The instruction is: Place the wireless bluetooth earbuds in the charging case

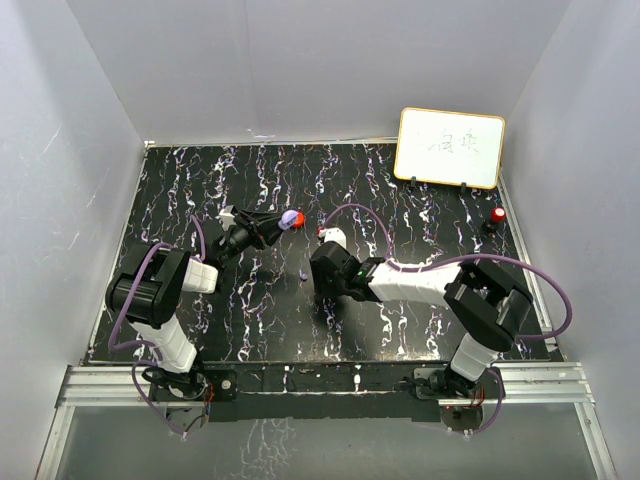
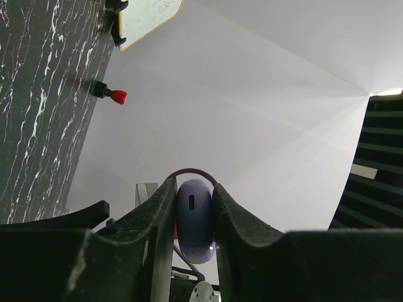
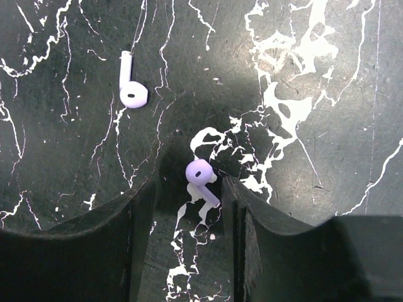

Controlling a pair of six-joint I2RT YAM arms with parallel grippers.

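Note:
The purple charging case (image 2: 196, 220) is pinched between the fingers of my left gripper (image 1: 285, 222), held off the table at the left of centre. Two purple earbuds lie on the dark tabletop in the right wrist view. One earbud (image 3: 199, 172) sits between and just ahead of the fingertips of my right gripper, its stem pointing down and right. The other earbud (image 3: 133, 94) rests farther up and left, outside the fingers. My right gripper is part open, pointing down, with nothing clasped between its fingers.
A whiteboard (image 1: 449, 147) stands at the back right, and a black bottle with a red top (image 1: 494, 219) is by the right edge. A red object (image 1: 298, 219) shows beside the case. The front of the dark marbled table (image 1: 330, 340) is clear.

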